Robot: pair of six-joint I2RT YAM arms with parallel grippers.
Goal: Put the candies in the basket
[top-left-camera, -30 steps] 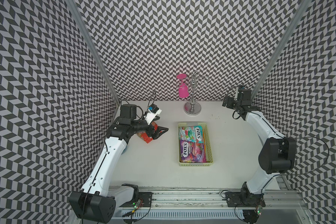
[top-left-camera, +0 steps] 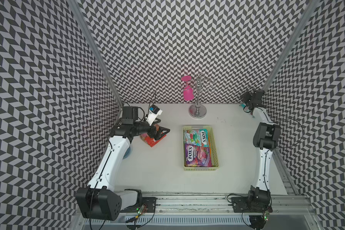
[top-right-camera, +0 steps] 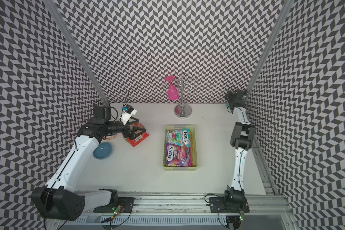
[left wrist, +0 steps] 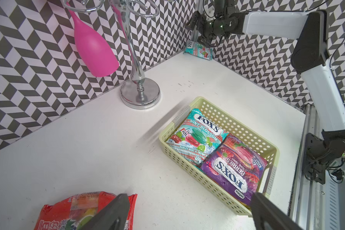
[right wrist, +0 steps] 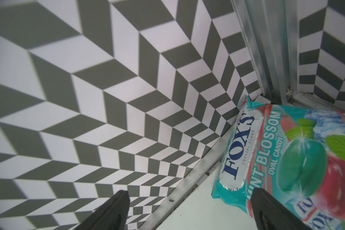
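Observation:
A yellow-green basket (top-left-camera: 214,149) holds a teal Fox's mint bag (left wrist: 198,137) and a purple berries bag (left wrist: 232,167). A red candy bag (top-right-camera: 139,141) lies left of it, beneath my open left gripper (top-left-camera: 163,131). In the back right corner, another teal mint bag (right wrist: 283,161) lies close in front of my right gripper, which is open with nothing between its fingers.
A chrome stand (top-left-camera: 197,111) with a pink glass (top-left-camera: 187,92) is at the back middle, behind the basket. A blue bowl (top-right-camera: 102,150) sits at the left. The table between basket and right arm is clear.
My right arm has reached farther back and right into the corner, toward the mint bag. My left gripper has shifted slightly left.

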